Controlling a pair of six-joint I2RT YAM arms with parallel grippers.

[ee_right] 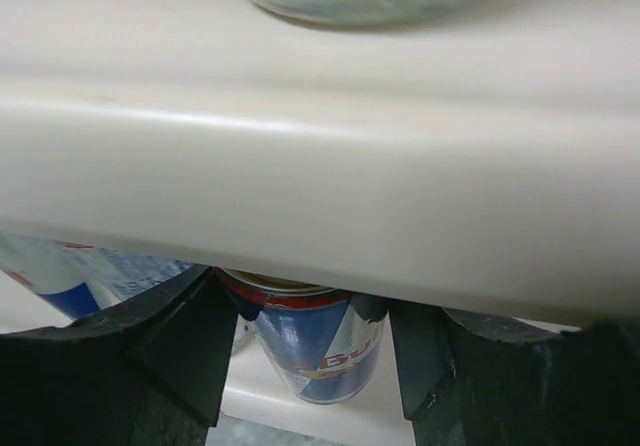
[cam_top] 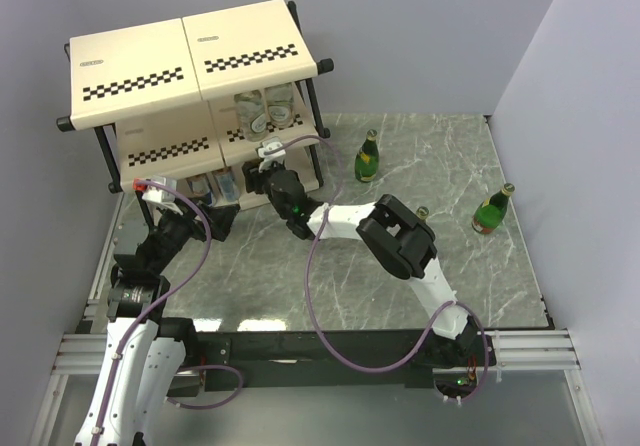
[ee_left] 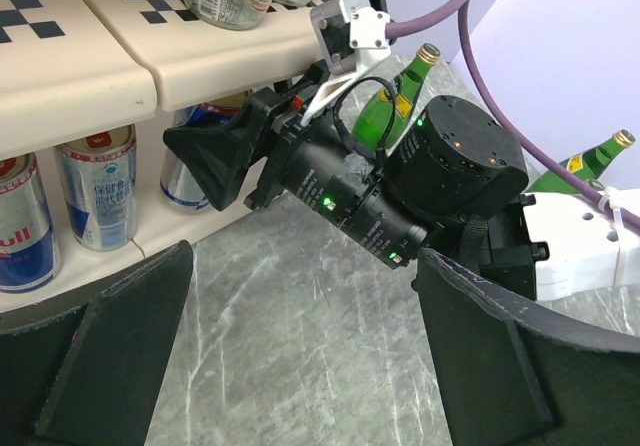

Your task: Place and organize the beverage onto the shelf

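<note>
The white two-column shelf (cam_top: 190, 54) stands at the back left. On its lowest board, a blue and silver can (ee_right: 318, 351) stands upright between the fingers of my right gripper, which is closed around it with the fingers touching its sides. The overhanging board hides part of the can's top. In the left wrist view, the same can (ee_left: 185, 178) shows beside two more cans, one silver-blue (ee_left: 100, 191) and one blue (ee_left: 25, 231). My left gripper is open and empty, in front of the shelf's left part.
Two clear jars (cam_top: 252, 114) stand on the middle board above my right gripper. Green bottles stand on the marble table to the right, one at the back (cam_top: 367, 156) and one farther right (cam_top: 492, 209); another bottle top (cam_top: 422, 213) peeks out behind the right arm. The front table is clear.
</note>
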